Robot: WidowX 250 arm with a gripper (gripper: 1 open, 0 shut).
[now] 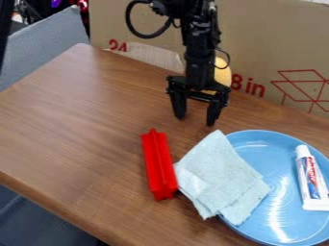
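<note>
My black gripper (195,113) is open, pointing down above the back of the wooden table (77,125), with nothing seen between its fingers. A yellow object (221,71) is partly hidden behind it. A red bar-shaped piece (160,165) lies near the table's middle front. Beside it a folded pale blue cloth (221,178) lies partly on a blue plate (283,156), which also holds a toothpaste tube (311,181).
A cardboard box (283,53) stands along the back of the table. The left part of the table is clear. A grey surface (38,53) lies beyond the left edge.
</note>
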